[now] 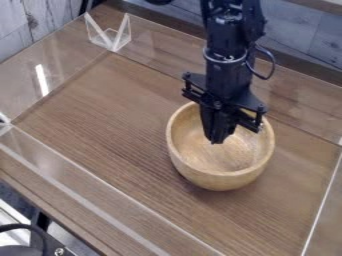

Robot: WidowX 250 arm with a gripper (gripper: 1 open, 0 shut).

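Note:
A tan bowl [222, 165] rests on the wooden table [94, 150], right of centre. My black gripper [214, 128] reaches down from the top over the bowl's back half, its fingertips at or just above the bowl's opening. Whether the fingers are apart or together, and whether anything is between them, is hard to tell at this size.
A small clear plastic stand [110, 32] stands at the back left, near the wall. Black cables lie at the bottom-left corner. The table left of the bowl and in front of it is clear.

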